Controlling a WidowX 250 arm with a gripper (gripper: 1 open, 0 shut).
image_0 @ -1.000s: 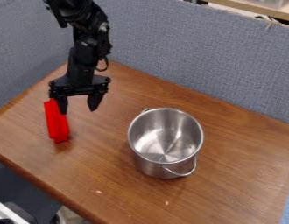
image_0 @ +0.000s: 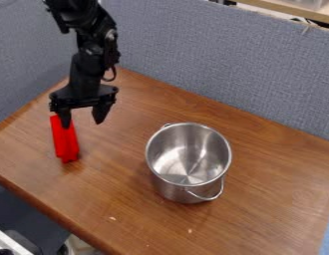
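The black gripper (image_0: 82,116) hangs from the arm at the upper left with its fingers spread, one at the top of a red rectangular object (image_0: 66,141) and the other to the right over bare table. The red object lies on the wooden table (image_0: 154,224) near its left edge; its upper end is partly behind the left finger. A steel pot (image_0: 187,159) with two handles stands right of centre, apart from both.
Grey padded panels (image_0: 234,60) border the table at the back and left. The table is clear between gripper and pot and to the pot's right. The near left edge drops off to a dark gap.
The gripper has shifted very slightly left and up. The red object and the pot look unchanged.
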